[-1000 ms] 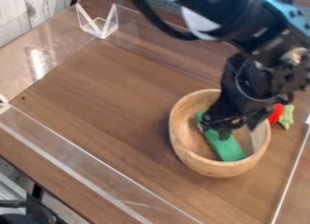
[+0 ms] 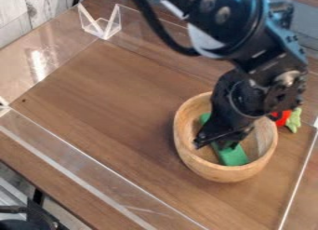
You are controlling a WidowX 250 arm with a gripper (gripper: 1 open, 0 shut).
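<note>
A wooden bowl [image 2: 224, 172] sits on the table at the right of centre, with a green block [image 2: 233, 155] inside it. My black gripper [image 2: 214, 136] reaches down into the bowl over the upper part of the green block. Its fingertips are dark and partly hidden, so what lies between them is hard to make out. A red object [image 2: 280, 115] and a light green item [image 2: 293, 120] lie behind the bowl at the right, partly covered by the arm.
The wooden table [image 2: 106, 113] is clear to the left of the bowl. Clear plastic strips run along its edges, and a small clear holder [image 2: 99, 24] stands at the far left back.
The gripper has shifted slightly left within the bowl, and the arm's wrist has moved a little. The bowl stays where it was.
</note>
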